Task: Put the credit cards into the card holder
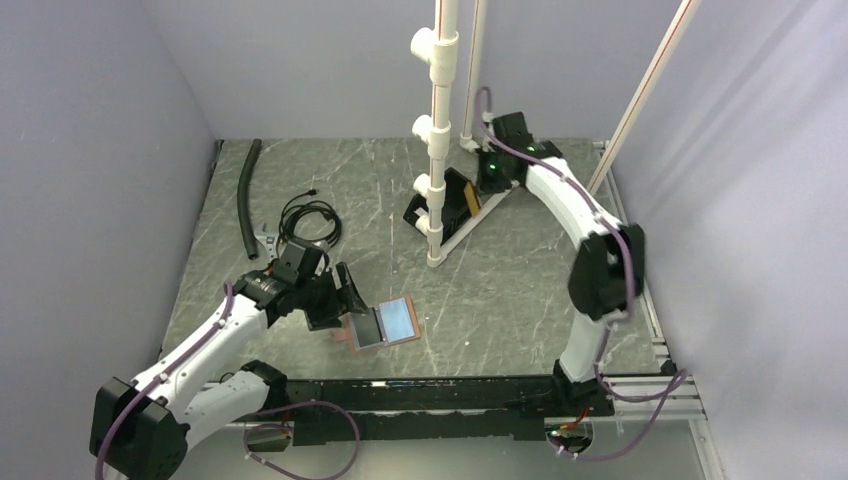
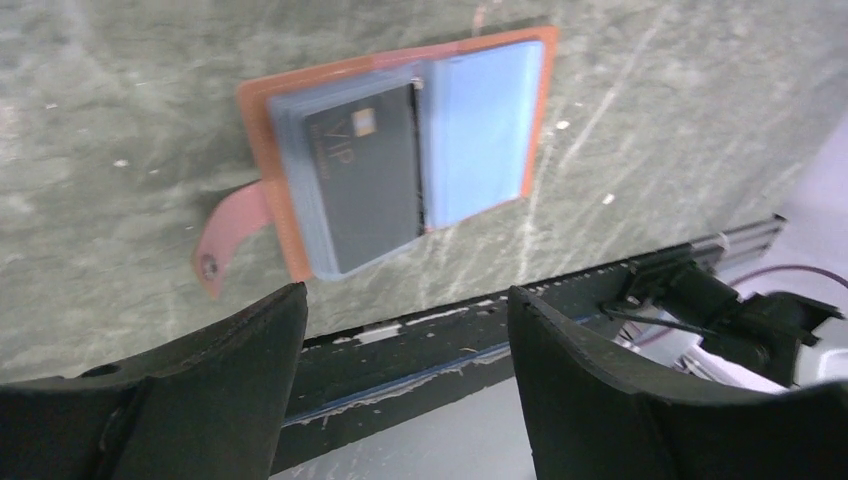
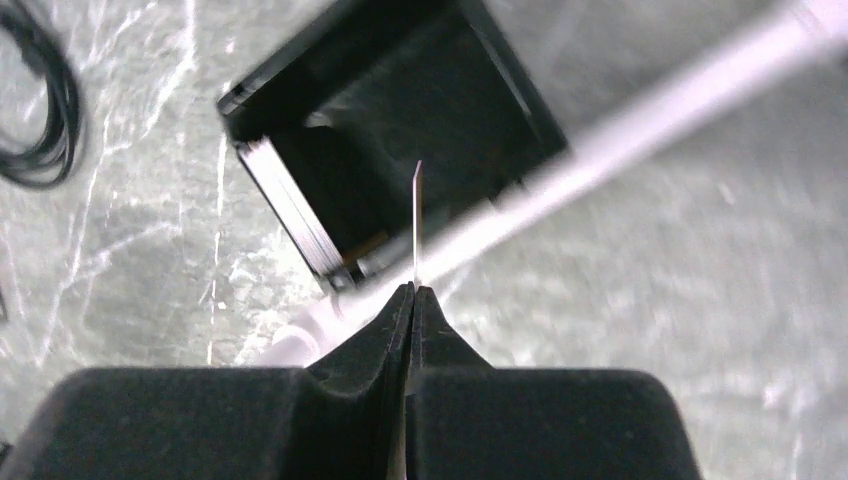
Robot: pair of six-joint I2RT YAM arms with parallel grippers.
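Observation:
The card holder point(image 2: 483, 120) lies open on the table near the front edge, brown-edged, with a dark "VIP" card point(image 2: 365, 170) in its left half. My left gripper point(image 1: 335, 295) is over it, fingers apart and empty. My right gripper is shut, with a thin pale card edge point(image 3: 418, 215) between its fingertips; in the top view a gold card point(image 1: 470, 198) shows below it, by the black box point(image 3: 410, 120) behind the white post.
White PVC posts point(image 1: 440, 100) and a base pipe point(image 1: 475, 220) stand around the box. A cable coil point(image 1: 310, 230), black tube point(image 1: 250, 190) and wrench lie at left. The middle right table is clear.

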